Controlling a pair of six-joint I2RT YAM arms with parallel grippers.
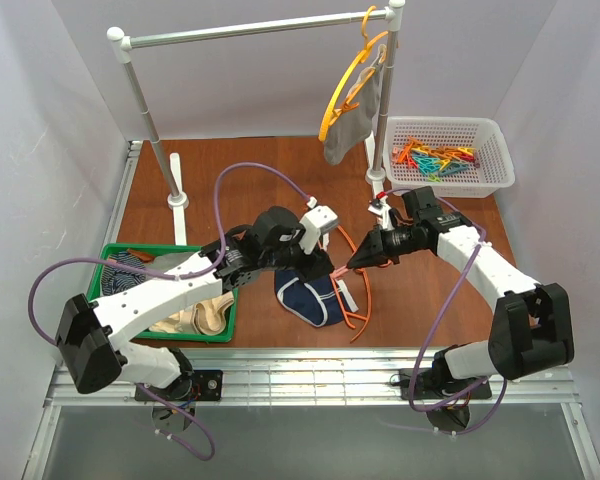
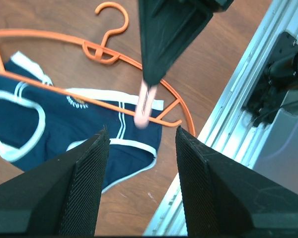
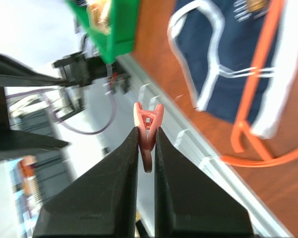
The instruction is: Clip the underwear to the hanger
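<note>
Navy underwear (image 1: 308,300) with white trim lies on the table under an orange hanger (image 1: 363,318); the left wrist view shows the hanger's bar across it. My right gripper is shut on a pink clothespin (image 3: 150,121), which points down above the table beside them. My left gripper stands open with nothing between its fingers, above the underwear and close to the right gripper, whose dark fingers and pink clothespin reach into the top of the left wrist view.
A green bin (image 1: 227,333) of clothes is at the left. A white basket (image 1: 490,160) of clothespins sits at the back right. A rack (image 1: 230,31) carries a yellow hanger with grey cloth. The silver rail (image 1: 290,370) runs along the front edge.
</note>
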